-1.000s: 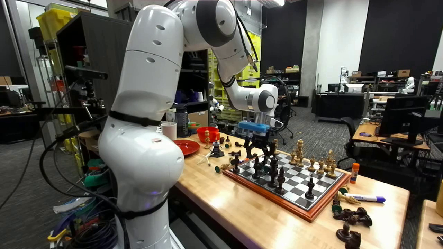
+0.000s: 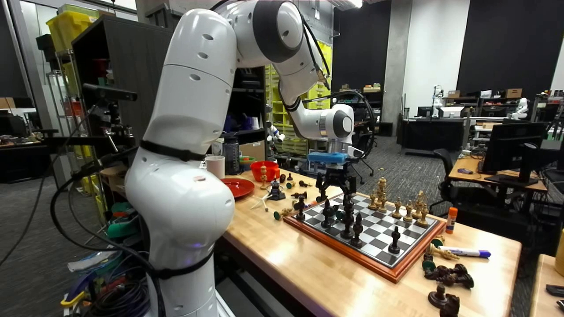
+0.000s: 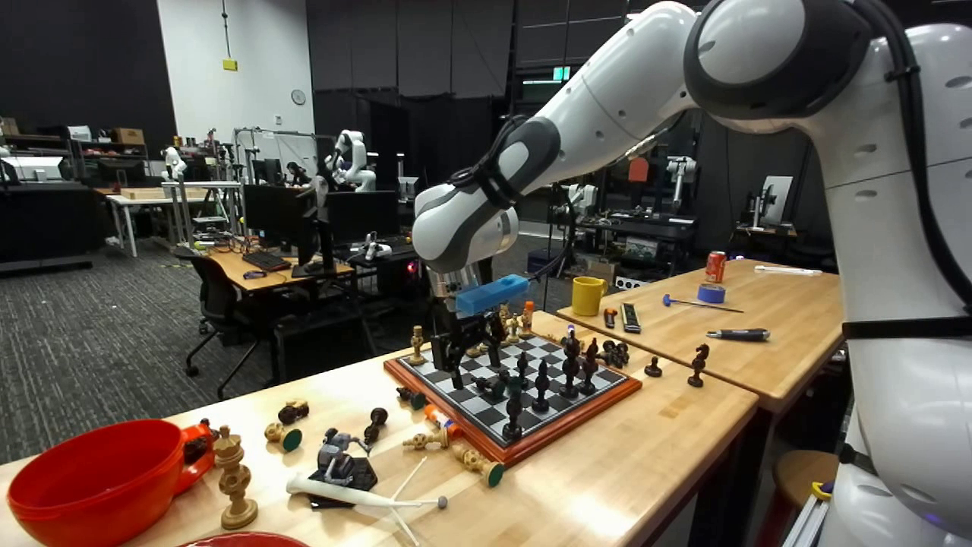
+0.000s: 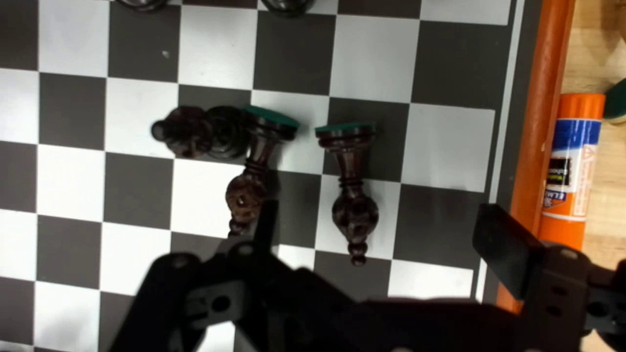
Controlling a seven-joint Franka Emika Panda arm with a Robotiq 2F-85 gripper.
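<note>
My gripper stands open above the chessboard (image 2: 365,256), its fingers pointing down. In the wrist view, a dark chess piece (image 4: 355,215) lies on its side between the two fingers, touching neither as far as I can see. A second toppled dark piece (image 4: 245,196) lies to its left, its tip close to the left finger. Left of that one's green base is another dark piece (image 4: 193,132), seen from above. From the second exterior view, the gripper (image 3: 475,366) hovers over the board's near-left part, with fallen dark pieces (image 3: 492,384) beside it.
Dark pieces (image 2: 357,232) stand close by on the board, light ones (image 2: 408,212) along its far side. A glue stick (image 4: 569,170) lies just outside the board's rim. Loose pieces, a red bowl (image 3: 96,479) and a tripod-like white object (image 3: 351,493) occupy the table beyond.
The gripper has shifted slightly to the right in the first exterior view and turned a little, its blue part now more level. The pieces standing on the board look unmoved.
</note>
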